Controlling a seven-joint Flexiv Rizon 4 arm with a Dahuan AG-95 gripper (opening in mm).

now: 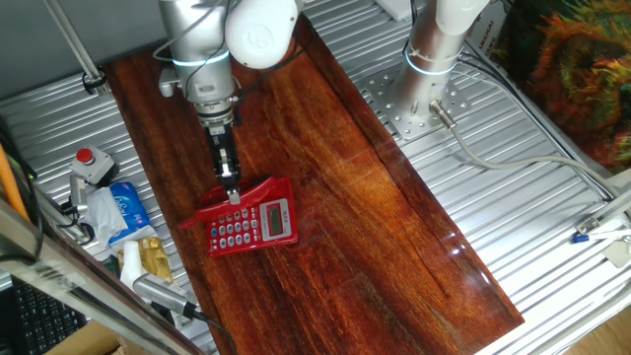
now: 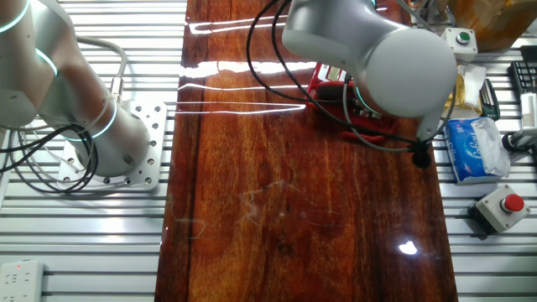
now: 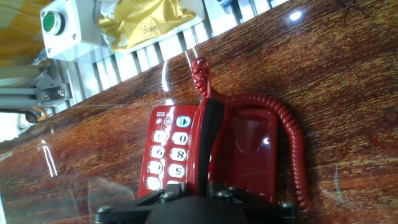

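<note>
A red desk phone (image 1: 251,229) with a grey keypad and small display lies on the wooden board. Its red handset (image 3: 202,146) is on edge between the keypad and the bare red cradle (image 3: 252,146), its dark inner side facing the cradle. My gripper (image 1: 233,198) points down over the phone, shut on the handset around its middle. In the wrist view the gripper has a finger on each side of the handset, whose lower part is hidden. Exterior view 2 shows only part of the phone (image 2: 329,82), behind the arm.
A coiled red cord (image 3: 292,130) curves round the cradle. Beyond the board's edge lie a blue-white tissue pack (image 1: 128,211), a gold packet (image 1: 155,258) and a red-button box (image 1: 92,166). My own arm's base (image 1: 419,102) stands opposite. The board is otherwise clear.
</note>
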